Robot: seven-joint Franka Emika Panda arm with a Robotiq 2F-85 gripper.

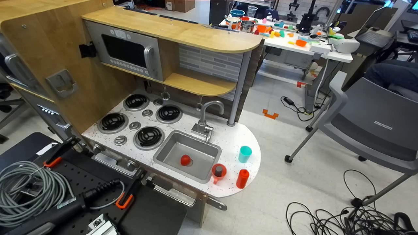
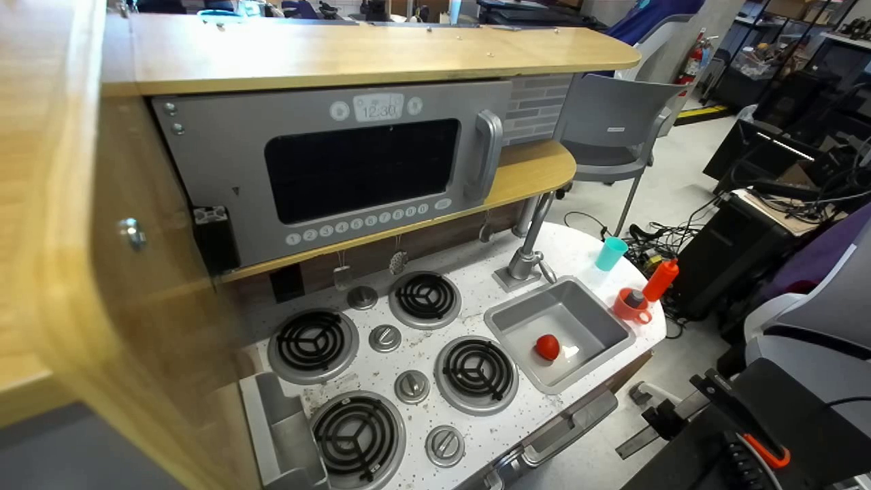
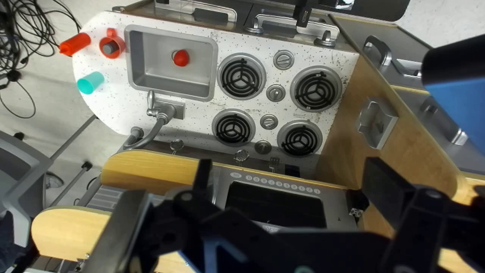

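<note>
My gripper shows only in the wrist view, its two dark fingers spread wide with nothing held between them; it stands open, high over the play kitchen. Both exterior views leave the gripper out. A small red round object [image 1: 185, 160] lies in the grey sink [image 1: 167, 151]. To the sink's right on the white counter stands a red cup [image 1: 216, 180] with a dark grey piece [image 1: 218, 170] inside. Beside it are an upright red bottle [image 1: 242, 179] and a turquoise cup [image 1: 245, 154].
The faucet [image 1: 203, 117] rises behind the sink. Several black burners [image 2: 477, 373] and knobs fill the other side of the stove top. A microwave [image 2: 220, 139] and wooden shelf [image 2: 539, 167] overhang the counter's back; a tall wooden panel [image 2: 163, 343] closes one end.
</note>
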